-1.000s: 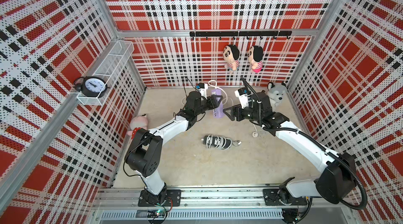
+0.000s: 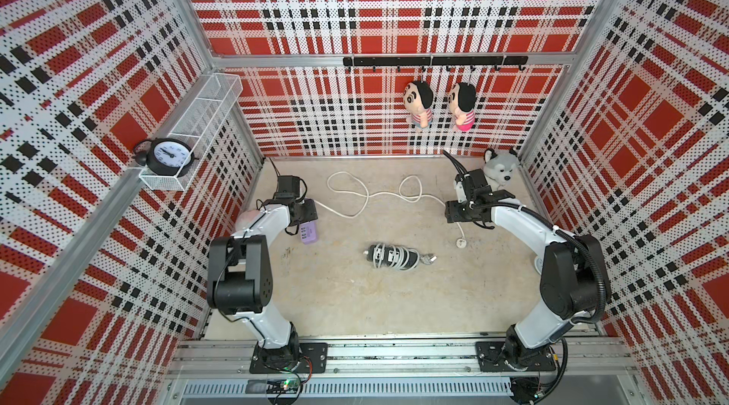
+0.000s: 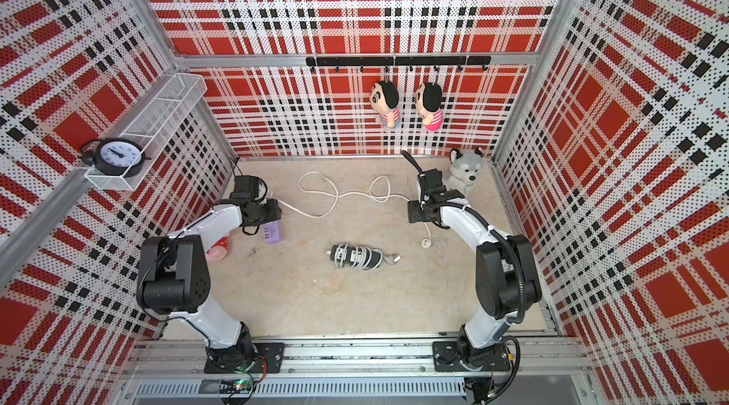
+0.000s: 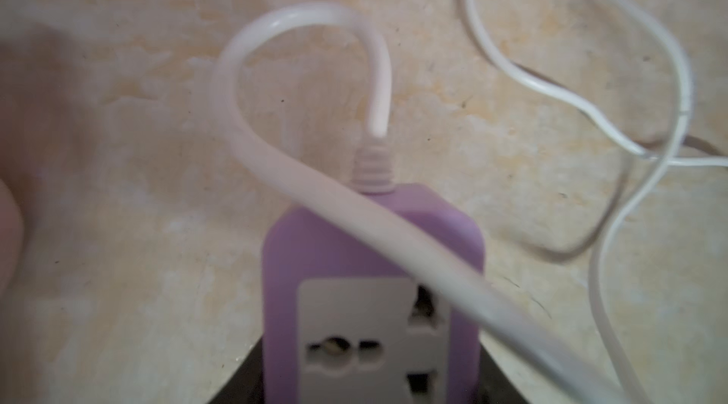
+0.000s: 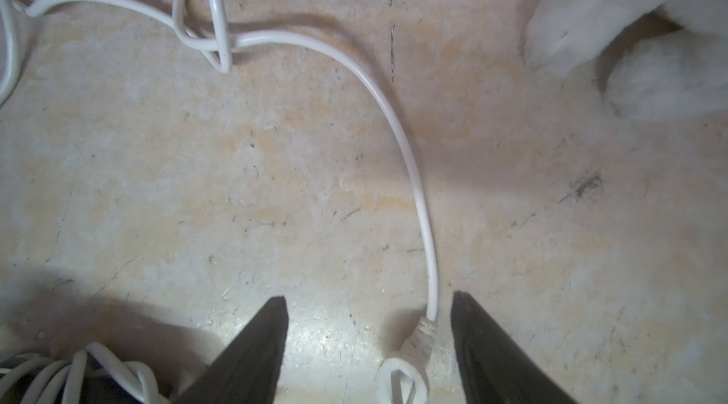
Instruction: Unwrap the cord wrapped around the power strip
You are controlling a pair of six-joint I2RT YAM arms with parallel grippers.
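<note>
A lavender power strip [image 4: 364,252] is at the table's left in my left gripper [image 2: 305,211], its white cord [image 4: 409,245] looping over its top, then lying loose across the back of the table. The left fingertips are mostly hidden by the strip. My right gripper is open over the white plug [image 5: 402,373] at the right. A black power strip [image 3: 343,256] wound in grey-white cord lies front centre.
A grey husky plush [image 2: 501,165] sits back right, a pink plush [image 3: 216,251] at far left. Two dolls hang on the back wall; a wire basket with a clock is on the left wall. The front table is mostly clear.
The left arm moved left and toward the front with the lavender strip, whose cord now stretches across the table. The right arm drew back to the right.
</note>
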